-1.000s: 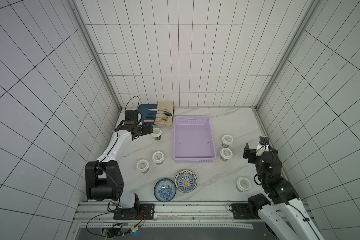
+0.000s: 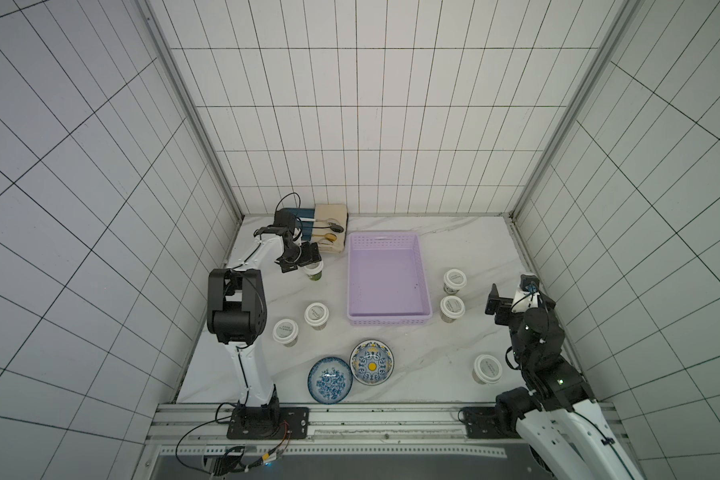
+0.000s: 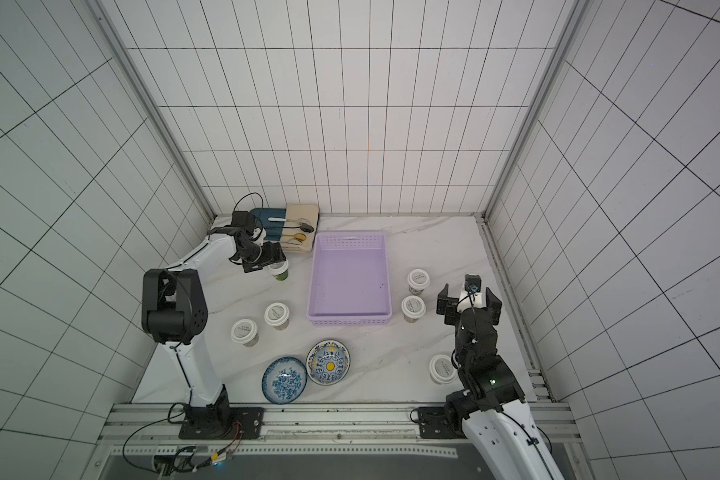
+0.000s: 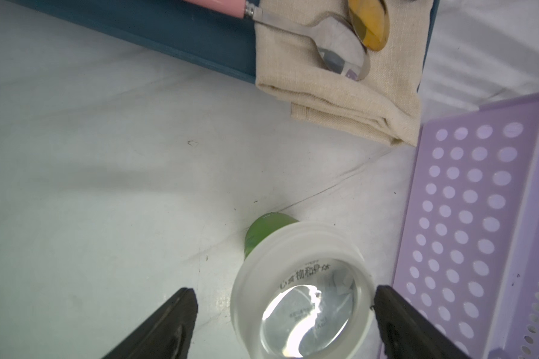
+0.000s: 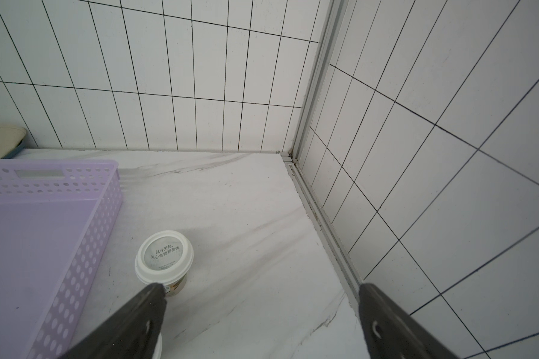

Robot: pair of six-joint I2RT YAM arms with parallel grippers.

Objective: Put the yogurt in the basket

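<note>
A yogurt cup with a white lid and green side [image 4: 269, 227] stands on the table left of the lilac basket [image 2: 388, 321]. My left gripper is over this cup, fingers part open. Its fingers [image 4: 170, 326] lie on either side of the lid, with a gap showing at the left; contact at the right cannot be judged. Other lidded cups stand left of the basket, a near-centre cup [image 2: 317, 314] and a further-left cup [image 2: 285, 330]. On its right are a back cup [image 2: 454, 279], a middle cup [image 2: 452, 307] and a front cup [image 2: 487, 368]. My right gripper is open and empty.
Cutlery lies on a beige cloth [image 2: 331, 217] behind the left gripper. Two patterned plates, a blue plate [image 2: 329, 380] and a yellow-centred plate [image 2: 372, 361], sit at the front. The basket's floor is bare. Open table lies behind the right cups.
My left arm has swung right and forward, bringing its gripper from beside the green-sided cup to over its lid. The cups, basket and right gripper look nearly unchanged.
</note>
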